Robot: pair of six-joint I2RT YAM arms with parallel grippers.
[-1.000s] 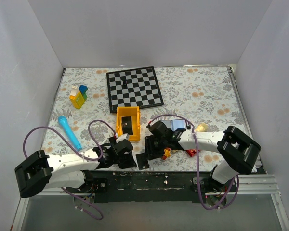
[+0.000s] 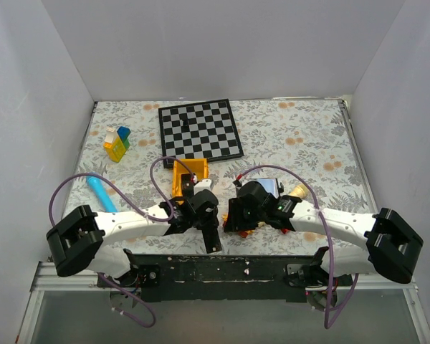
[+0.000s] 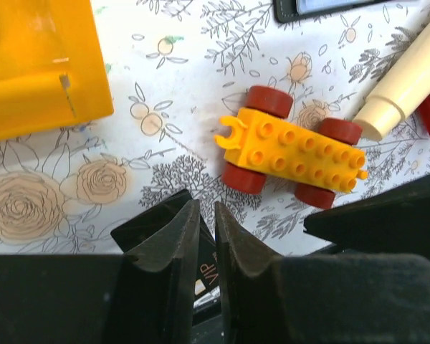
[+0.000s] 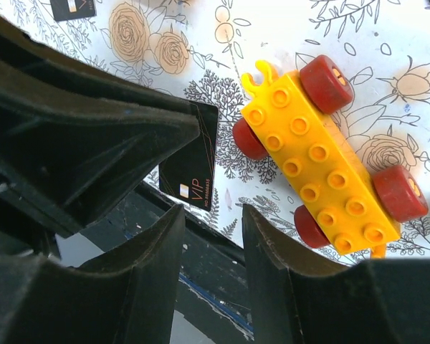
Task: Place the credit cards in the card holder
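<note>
A black VIP card (image 2: pixel 213 242) lies flat near the table's front edge. My left gripper is above this card (image 3: pixel 154 221), its fingers parted by a narrow gap and covering part of it. In the right wrist view the left gripper's dark fingers cross the upper end of the card (image 4: pixel 190 172). To the right, my right gripper stands open with nothing between its fingers. Part of another black card (image 4: pixel 73 7) shows at the top left of that view. I cannot clearly make out the card holder.
A yellow container (image 2: pixel 199 167) with a black item (image 2: pixel 187 184) inside stands behind the left gripper. Close by the card is a yellow toy car (image 4: pixel 319 161) with red wheels. A cream cylinder (image 3: pixel 398 86) lies beyond it. A chessboard (image 2: pixel 199 130) lies at the back.
My left gripper has moved right and over the card, partly covering it and the yellow container in the top view. The right gripper has shifted to the right, away from the card.
</note>
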